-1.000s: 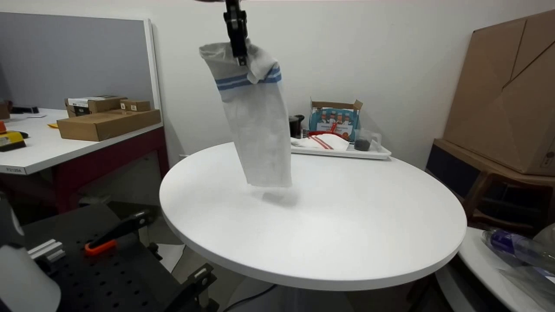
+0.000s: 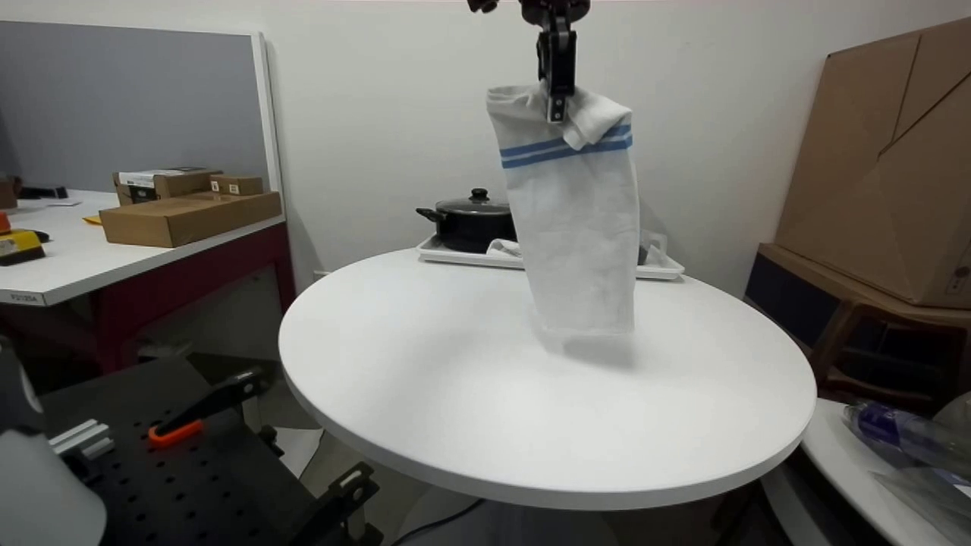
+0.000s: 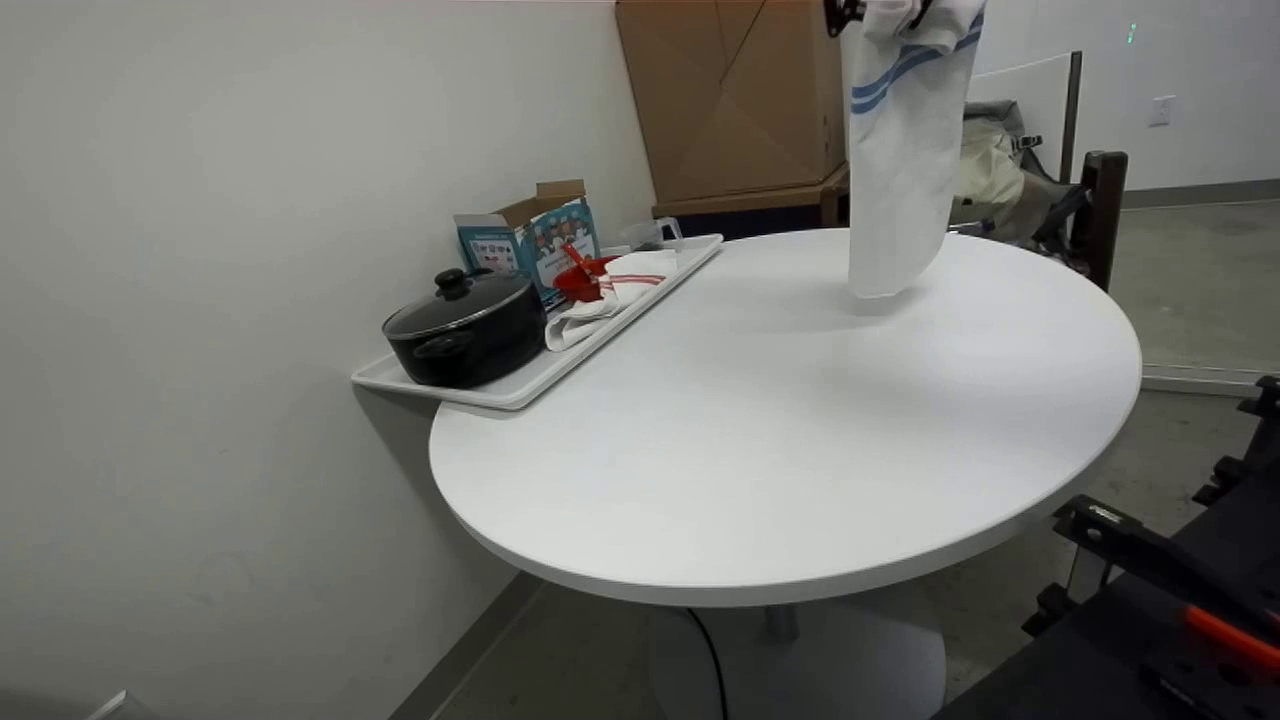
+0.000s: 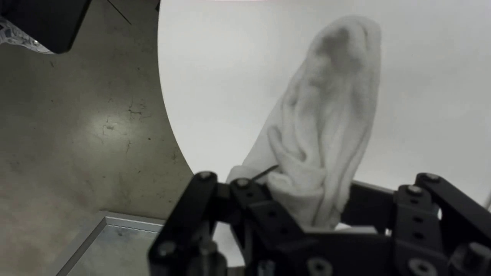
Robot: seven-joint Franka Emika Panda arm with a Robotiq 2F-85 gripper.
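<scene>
A white towel with blue stripes [image 2: 582, 236] hangs down from my gripper [image 2: 557, 114] above the round white table [image 2: 410, 382]. The fingers are shut with the towel's bunched upper edge pinched in them. In exterior view 2 the towel [image 3: 900, 180] hangs over the table's far right part, its lower end close to the tabletop; the gripper is mostly cut off by the top edge. In the wrist view the towel's folds [image 4: 317, 138] stretch away from the black fingers [image 4: 271, 220], and the cloth hides the fingertips.
Along the wall, a white tray [image 3: 540, 384] carries a black lidded pot [image 3: 468, 330], a blue box [image 3: 564, 240], a red item [image 3: 578, 283], a red-striped cloth [image 3: 642, 270] and a clear cup [image 3: 648, 234]. The rest of the tabletop is bare.
In exterior view 1 my gripper has moved right, carrying the hanging towel along. The towel now covers the box and part of the tray there, and the pot has come into sight.
</scene>
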